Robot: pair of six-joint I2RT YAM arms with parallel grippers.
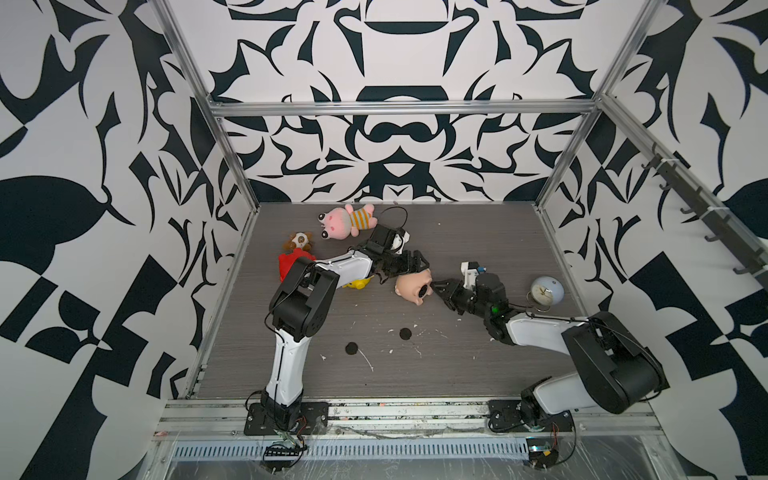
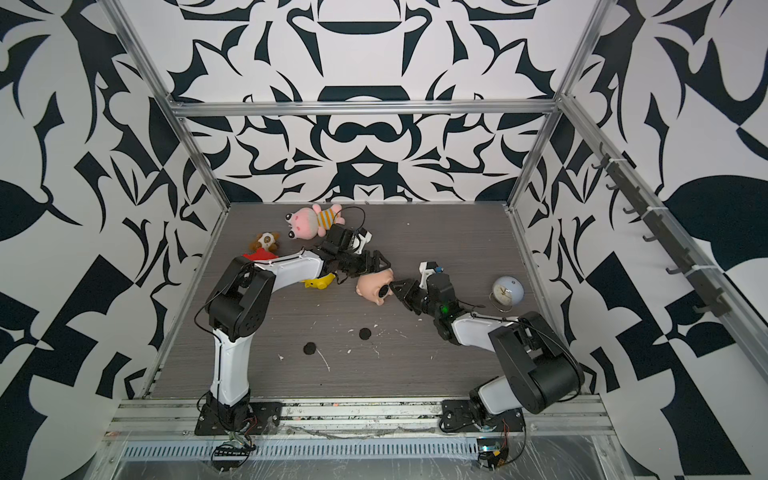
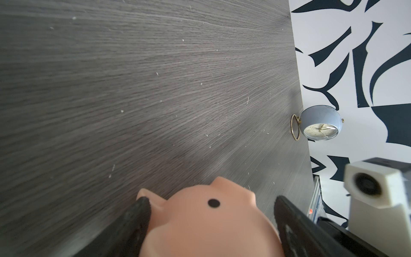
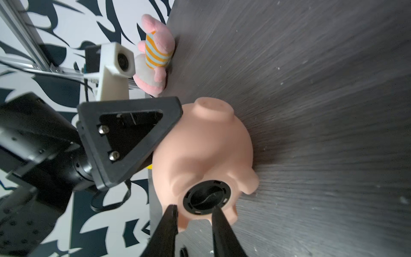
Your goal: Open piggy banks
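Note:
A pink piggy bank (image 1: 412, 284) lies mid-table, tipped so that its black plug (image 4: 206, 197) faces my right gripper. My left gripper (image 1: 409, 262) is over it, open, its fingers at either side of the body in the left wrist view. My right gripper stands open just right of the bank in the top views, fingertips pointing at the plug with nothing between them. Two black discs (image 1: 405, 333) (image 1: 351, 348) lie on the table in front.
Plush toys (image 1: 340, 224) lie at the back left, with a red item (image 1: 292, 264) and a yellow item (image 1: 357, 284) beside my left arm. A round clock (image 1: 547, 289) is at the right edge. The back right and front of the table are mostly clear.

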